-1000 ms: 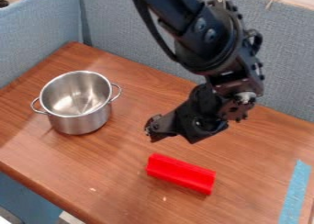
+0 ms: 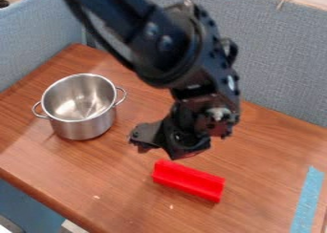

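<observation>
The dark robot gripper (image 2: 166,139) hangs over the middle of the table, just above and behind a red block (image 2: 189,180) that lies near the front. Whether its fingers are open or shut is hard to tell from this angle. A steel pot (image 2: 79,105) with two handles stands upright at the left.
The wooden table (image 2: 102,189) is bounded by grey-blue padded walls (image 2: 288,65) at the back and left. A light blue strip (image 2: 307,199) lies at the right edge. The front left and back right of the table are clear.
The arm has shifted left and the gripper has come down toward the red block compared with a second ago. The pot and block stay in place.
</observation>
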